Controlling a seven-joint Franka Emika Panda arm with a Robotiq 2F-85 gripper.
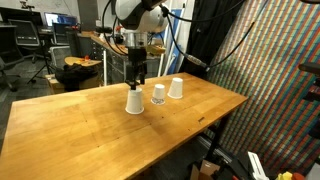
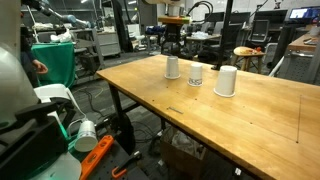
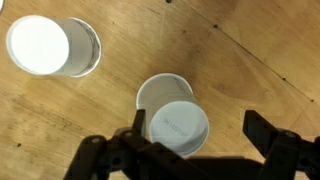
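Note:
Three white cups stand on the wooden table: one nearest the table's middle, a second cup to its right and a third cup farther right. My gripper hangs just over the first cup, open. In the wrist view, a white cup, upside down with its wider rim below, lies between the fingers, nearer the left one. Another upside-down cup is at upper left. Exterior view 2 shows the cups in a row, the rightmost cup looking largest.
The wooden table is bare left of the cups and toward its front edge. Behind it are a cardboard box and office chairs. An open box lies under the table.

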